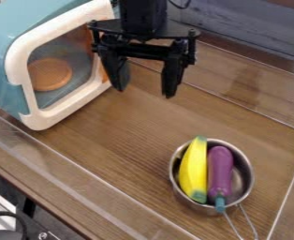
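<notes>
My black gripper (144, 80) hangs open over the wooden table, just right of a teal toy oven (37, 108) with a white-framed door, nothing between its fingers. An orange round plate (50, 73) shows inside the oven. At the lower right a metal pot (183, 191) with a wire handle holds a yellow banana (194, 167) and a purple eggplant (220, 173).
The middle of the wooden table (124, 150) is bare. A grey wall (250, 28) runs along the back. A dark cable and white object (0, 204) lie at the lower left, off the table.
</notes>
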